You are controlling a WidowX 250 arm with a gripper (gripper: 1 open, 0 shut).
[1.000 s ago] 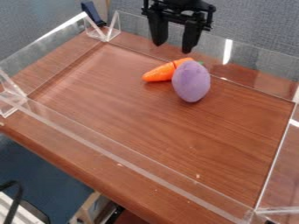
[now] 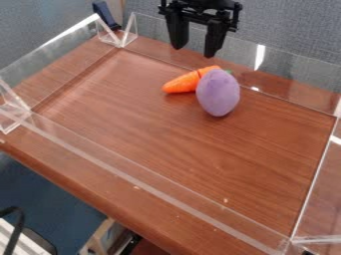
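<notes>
An orange carrot (image 2: 184,83) lies on the wooden table toward the back, angled up to the right. A purple egg-shaped object, like an eggplant (image 2: 218,94), sits just right of it, partly covering its right end. My black gripper (image 2: 196,42) is above and behind them at the top of the view, fingers spread apart with nothing between them.
Clear plastic walls (image 2: 173,200) edge the wooden surface (image 2: 120,129) on all sides. The left and front of the surface are clear. A dark blue item (image 2: 107,17) is at the back left, outside the walls.
My gripper has shifted slightly left since a second ago. The carrot and purple object have not moved.
</notes>
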